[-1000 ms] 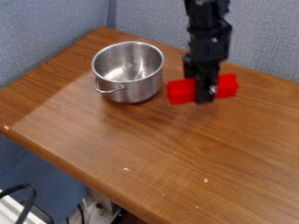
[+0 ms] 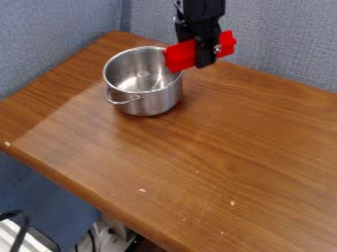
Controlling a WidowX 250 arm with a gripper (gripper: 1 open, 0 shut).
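A steel pot (image 2: 138, 94) with wire handles stands on the wooden table (image 2: 198, 177) at the upper left. My black gripper (image 2: 203, 51) comes down from the top, shut on a red object (image 2: 182, 58), which it holds raised at the pot's upper right rim, partly in front of the pot. The object looks like an elongated block. I cannot tell whether it touches the rim, and the fingertips are partly hidden against it.
Grey padded walls (image 2: 283, 39) border the table at the back and left. The right and front of the table are clear. Cables lie off the table at the lower left.
My gripper has risen with the red object and moved left from the open table to the pot's rim, with a slight further rise in the last moment.
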